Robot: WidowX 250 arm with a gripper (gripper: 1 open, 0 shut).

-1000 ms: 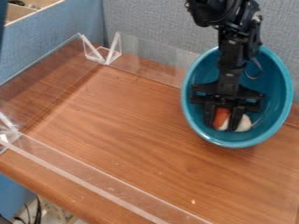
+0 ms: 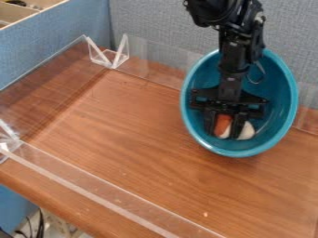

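Note:
My black gripper (image 2: 229, 116) reaches down into a teal bowl (image 2: 278, 119) on the right side of the wooden table. Its fingers are low in the bowl, shut on a small object (image 2: 222, 124) that is orange-red on one part. A whitish piece (image 2: 245, 132) sits beside it, partly behind the fingers; whether it is the same object I cannot tell.
The wooden table (image 2: 118, 149) is bare to the left and front. Clear plastic barriers line its back and left edges. A grey padded wall stands behind, and a blue panel with a wooden box on top is at the far left.
My gripper, the bowl and what lies in it have shifted slightly to the left over the last second, with the gripper staying low inside the bowl.

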